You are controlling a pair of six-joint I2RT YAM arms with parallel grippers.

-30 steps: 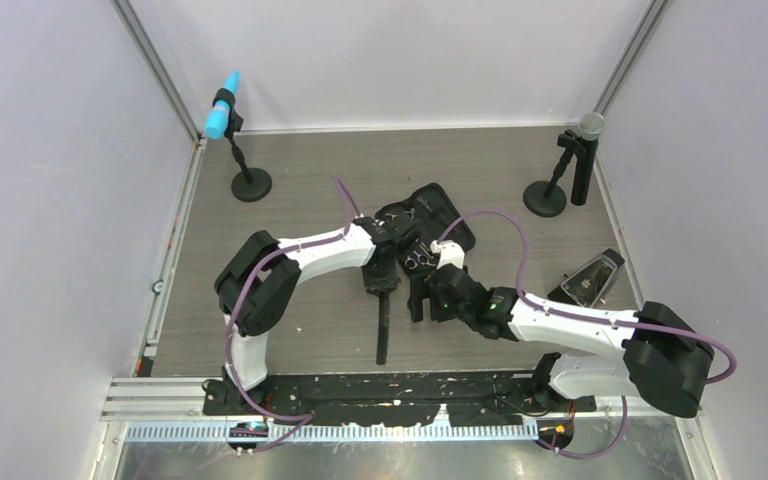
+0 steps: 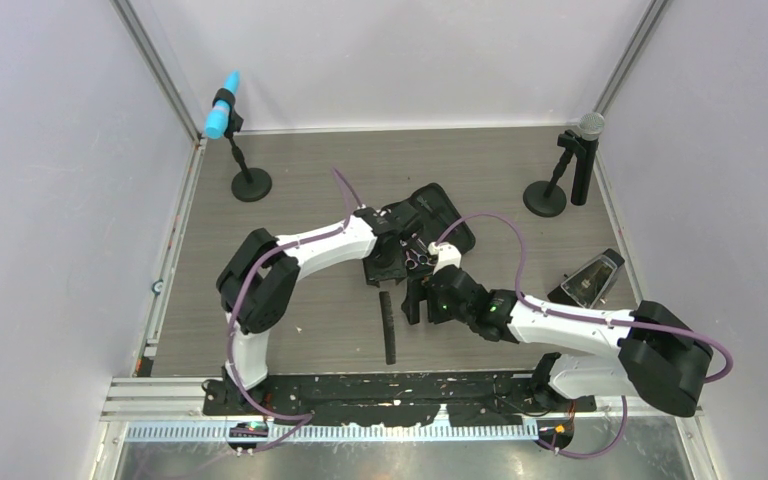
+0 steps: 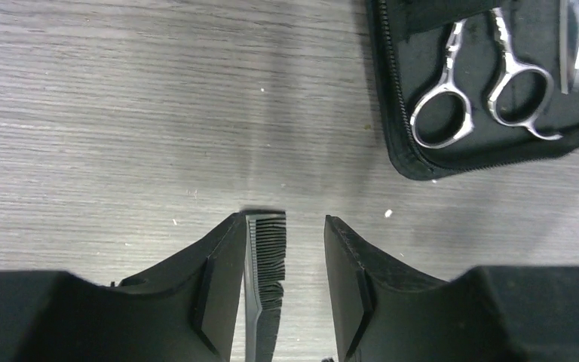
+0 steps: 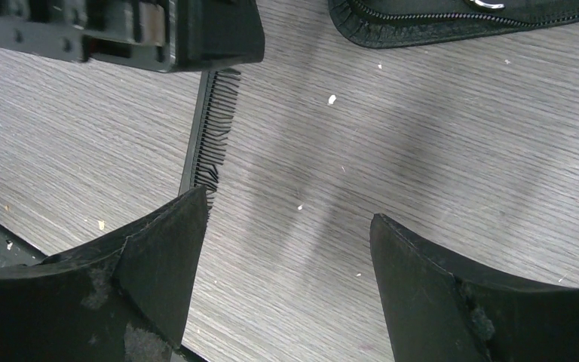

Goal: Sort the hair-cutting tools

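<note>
A black comb (image 2: pixel 388 330) lies lengthwise on the table, left of my right gripper (image 2: pixel 423 305); in the left wrist view its end (image 3: pixel 270 249) shows between the open fingers of my left gripper, which is above it and holds nothing. The open black zip case (image 2: pixel 445 210) behind both grippers holds scissors (image 3: pixel 445 121) and other steel tools. In the right wrist view, my right gripper stands open over bare table, with the comb (image 4: pixel 209 128) to its left, partly hidden by the left gripper.
A clipper box (image 2: pixel 590 280) lies at the right. Two stands carry a blue bottle-like object (image 2: pixel 222 120) at back left and a microphone (image 2: pixel 585 160) at back right. The table is clear left of the comb.
My left gripper has shifted slightly back from where it was about a second ago, uncovering more of the comb's far end. The right arm is almost unchanged.
</note>
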